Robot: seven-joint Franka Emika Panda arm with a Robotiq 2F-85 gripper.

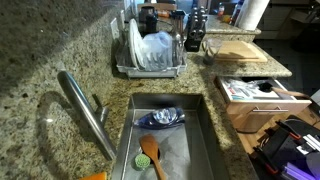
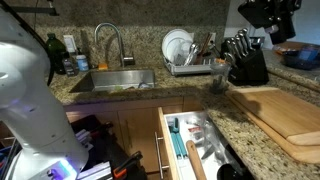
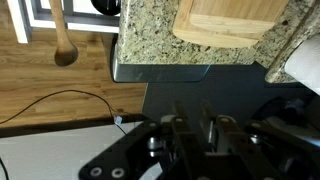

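High at the right of exterior view 2 hangs my dark gripper [image 2: 270, 22], above the wooden boards. In the wrist view, my gripper reaches in from the bottom edge over a dark area; its dark fingers blur into the background, and no object shows clearly between them. A wooden spoon [image 3: 65, 48] lies to the upper left there, well apart from the fingers. The open drawer [image 1: 250, 97] holds a dark utensil [image 1: 265, 87] and has a wooden utensil [image 1: 290, 94] at its right. Exterior view 2 shows wooden utensils [image 2: 195, 160] at this drawer.
A cutting board [image 1: 235, 51] rests on the counter behind the drawer. Beyond it stand a knife block [image 2: 245, 62] and a dish rack [image 2: 190, 68]. The sink [image 1: 178, 150] contains a wooden spoon [image 1: 155, 158] and a dark blue item [image 1: 162, 117].
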